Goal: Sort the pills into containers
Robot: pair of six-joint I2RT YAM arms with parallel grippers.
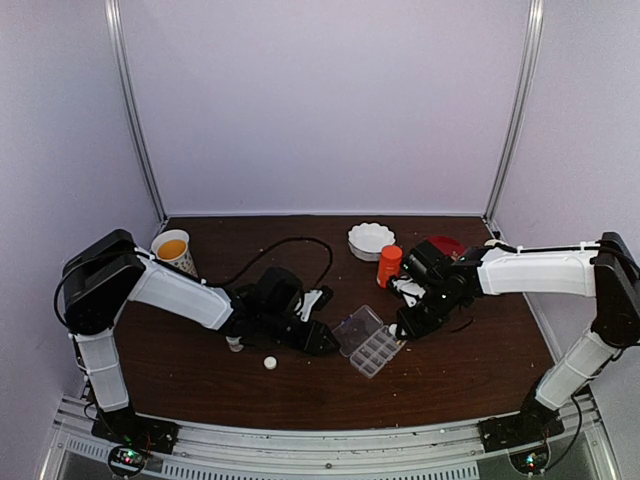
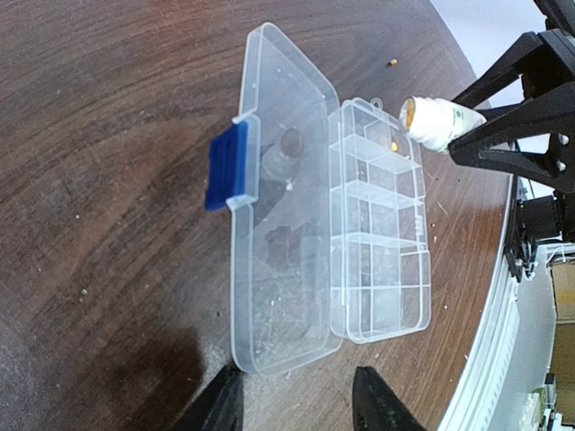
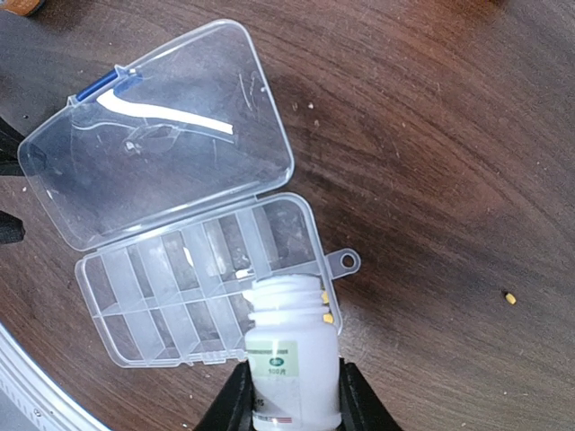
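A clear pill organizer (image 3: 146, 303) lies with its lid (image 3: 171, 135) folded open on the table. My right gripper is shut on a white pill bottle (image 3: 295, 359). The bottle's uncapped mouth tilts over the organizer's end compartments, as the left wrist view of the bottle (image 2: 434, 122) shows. Yellow pills (image 3: 328, 318) show beside its neck, at that end of the organizer. One loose yellow pill (image 3: 510, 297) lies on the table. My left gripper stands part open at the lid's edge, with no firm hold visible.
An orange bottle (image 1: 389, 266) and a white scalloped bowl (image 1: 371, 239) stand behind the right gripper, with a red dish (image 1: 446, 245) close by. A paper cup (image 1: 174, 250) is at back left. A white cap (image 1: 270, 362) lies on the front table.
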